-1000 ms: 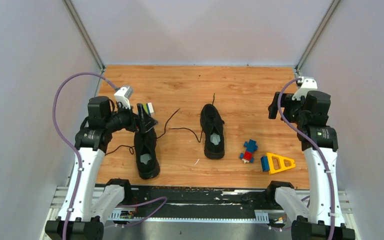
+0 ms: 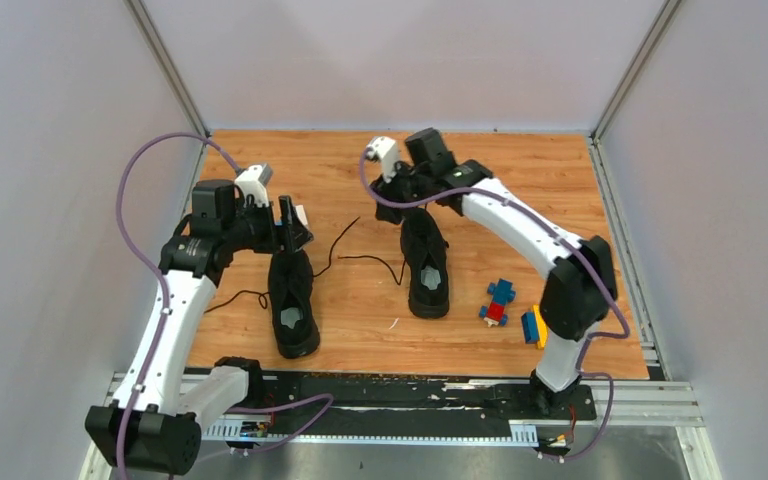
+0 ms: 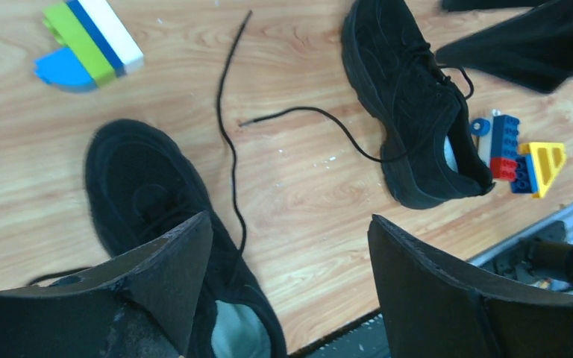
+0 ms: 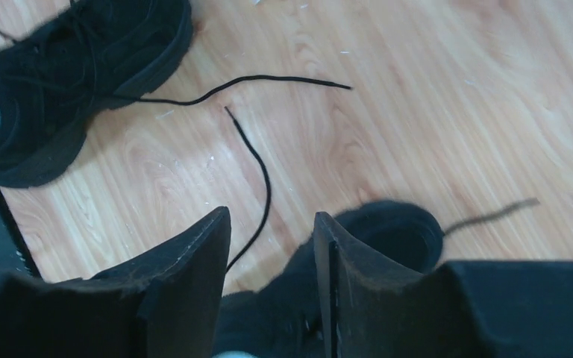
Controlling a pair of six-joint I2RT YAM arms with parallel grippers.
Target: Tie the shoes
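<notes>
Two black shoes stand apart on the wooden table, the left shoe [image 2: 292, 305] and the right shoe [image 2: 425, 265]. Their laces are untied; one left-shoe lace [image 3: 231, 160] and one right-shoe lace [image 3: 328, 115] lie loose between them. Another right-shoe lace [image 4: 492, 214] stretches past that shoe's toe. Over the toe end of the left shoe is my left gripper [image 2: 293, 230], open and empty. My right gripper [image 2: 390, 203] hovers near the right shoe's toe, covering part of that end from above. A narrower gap separates its fingers [image 4: 205, 272], with nothing held there.
Right of the shoes lie a blue and red block figure [image 2: 497, 303] and yellow and blue blocks [image 2: 535, 327], partly behind the right arm. Coloured blocks [image 3: 89, 45] sit beyond the left shoe's toe. The far table is mostly bare.
From the right side, my right arm has swung left to the right shoe's toe. My left gripper shifted slightly over the left shoe. The shoes have stayed put.
</notes>
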